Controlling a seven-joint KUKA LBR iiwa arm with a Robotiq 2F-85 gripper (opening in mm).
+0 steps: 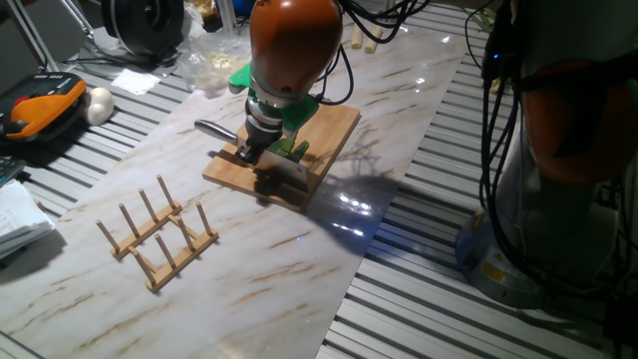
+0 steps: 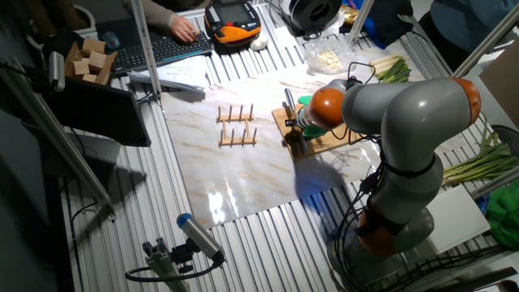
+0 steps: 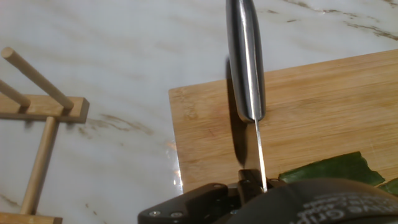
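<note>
A cleaver with a steel handle (image 3: 245,59) stands on edge over the wooden cutting board (image 1: 334,130). Its broad blade (image 1: 287,174) points down; whether the edge touches the board I cannot tell. My gripper (image 1: 249,155) is shut on the cleaver at the top of the blade, just past the handle. From the wrist, the black fingers (image 3: 250,180) flank the thin blade spine, partly covered by the gripper's body. Green vegetable pieces (image 3: 336,171) lie on the board close beside the blade.
A wooden peg rack (image 1: 164,239) stands on the marbled sheet, apart from the board, with nothing in its slots. A clear plastic bag (image 2: 328,55) and leeks (image 2: 391,68) lie beyond the board. Bare marbled surface separates rack and board.
</note>
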